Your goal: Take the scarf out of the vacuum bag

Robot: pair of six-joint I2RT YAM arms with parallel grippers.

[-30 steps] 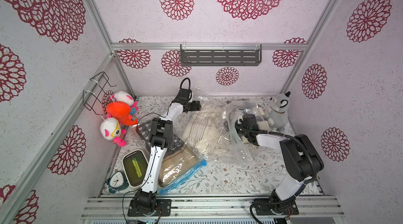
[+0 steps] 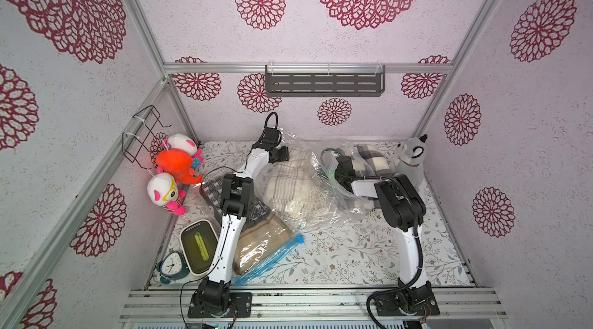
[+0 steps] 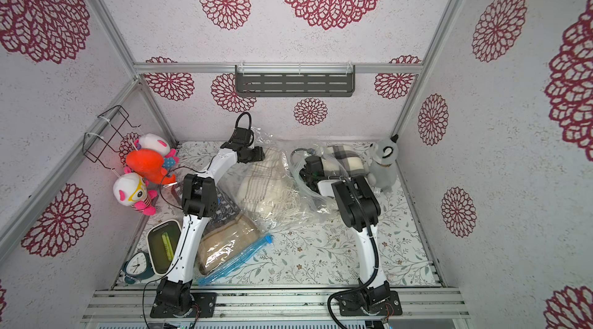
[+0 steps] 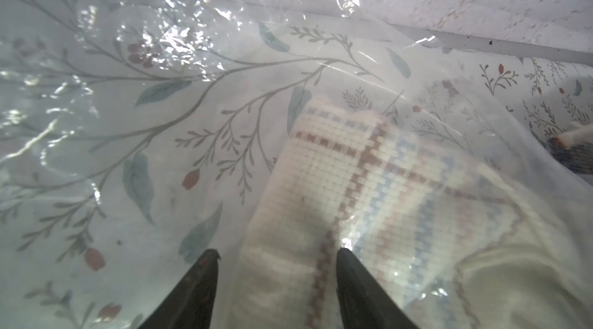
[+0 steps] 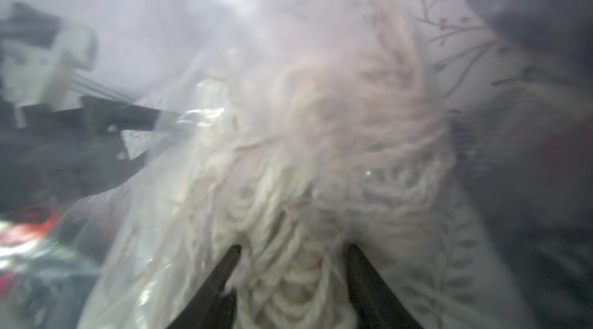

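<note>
A cream plaid scarf [image 2: 289, 187] with white fringe lies inside a clear crumpled plastic bag [image 3: 275, 218] at the centre. My left gripper is over the bag's back-left corner, fingers apart above the scarf's corner with film around it; whether it touches is unclear. My right gripper reaches into the bag's plastic at the right, its fingers apart either side of cream fringe [image 5: 287, 285] seen hazily through film; I cannot tell if the fringe is gripped.
Bagged dark and tan textiles [image 2: 259, 242] lie front left. A tray [image 2: 199, 248], clock [image 2: 173, 265] and plush toys [image 2: 179, 165] are at left. A grey plush [image 2: 410, 159] and plaid cloths [image 2: 373, 159] sit back right. The front-right table is clear.
My right arm has moved left and toward the back, pushing the bag's plastic with it. My left gripper has shifted slightly left.
</note>
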